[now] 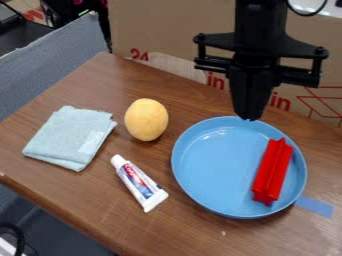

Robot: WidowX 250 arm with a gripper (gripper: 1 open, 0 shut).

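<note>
My black gripper (pixel 249 108) hangs over the back part of a blue plate (pixel 214 172), its fingertips shut with nothing visible between them. On the plate's right side lie red bars (pixel 271 170). A yellow, potato-like object (pixel 146 119) rests left of the plate. A toothpaste tube (pixel 139 182) lies at the plate's left front, and a folded light-blue cloth (pixel 68 136) is at the left of the table.
A cardboard box (pixel 160 35) stands along the back. Bare wood (pixel 100 85) is free at the back left and along the front. A strip of blue tape (pixel 313 206) is at the right.
</note>
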